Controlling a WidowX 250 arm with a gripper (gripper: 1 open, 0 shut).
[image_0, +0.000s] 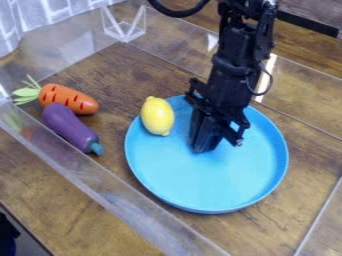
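Observation:
A blue plate lies on the wooden table. On its upper left rests a yellow lemon-like object. Just right of it, the black gripper reaches down over the plate's back half, its tips low and close to the lemon. The dark fingers overlap, so how the fingers stand is hard to make out. Left of the plate lie an orange carrot and a purple eggplant.
Clear plastic walls edge the lower left of the workspace. Bare wooden table is free at the back left and to the right of the plate.

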